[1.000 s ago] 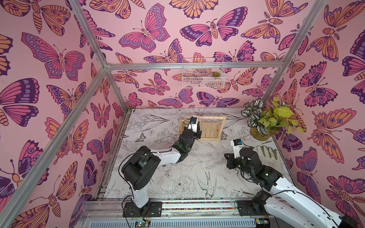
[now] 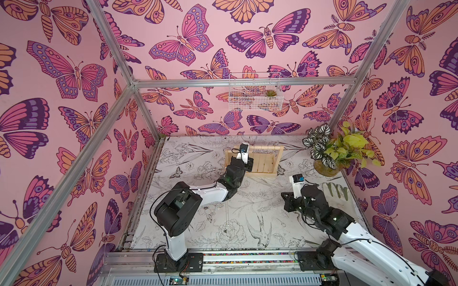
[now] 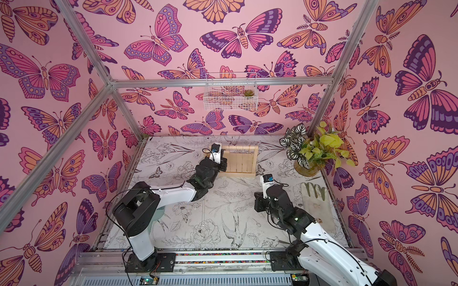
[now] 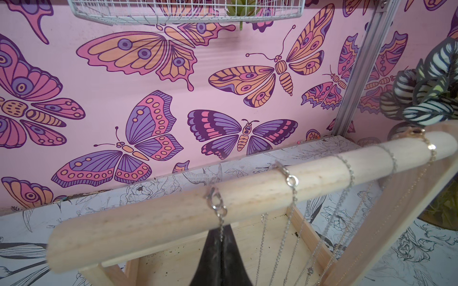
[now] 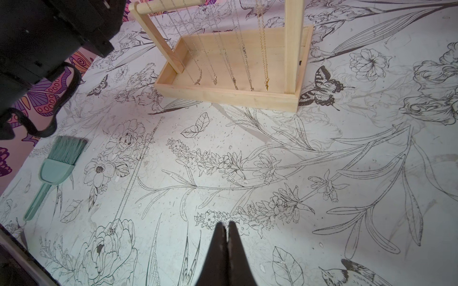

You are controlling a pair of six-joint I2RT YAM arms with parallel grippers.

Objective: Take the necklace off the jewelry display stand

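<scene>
The wooden display stand [image 5: 229, 95] has a round crossbar [image 4: 143, 214] with several thin necklaces hanging from it. At the bar's left part, the leftmost necklace [image 4: 221, 215] drops from its clasp directly in line with my left gripper. That gripper is shut, its tips just below the bar, with nothing clearly seen between them; the lower chain is lost against the dark fingers. Another clasp [image 4: 291, 181] hangs to the right. A loose necklace [image 5: 138, 164] lies stretched out on the table. My right gripper is shut and empty, above bare table, away from the stand.
A teal brush [image 5: 56, 170] lies on the left side. A potted plant [image 2: 325, 169] stands at the back right, with a pale cloth [image 2: 344, 200] in front of it. A wire basket [image 2: 255, 100] hangs on the back wall. The middle table is mostly clear.
My left gripper has shifted slightly, a little farther back at the stand, over the last second. The right arm, stand and plant have not visibly moved.
</scene>
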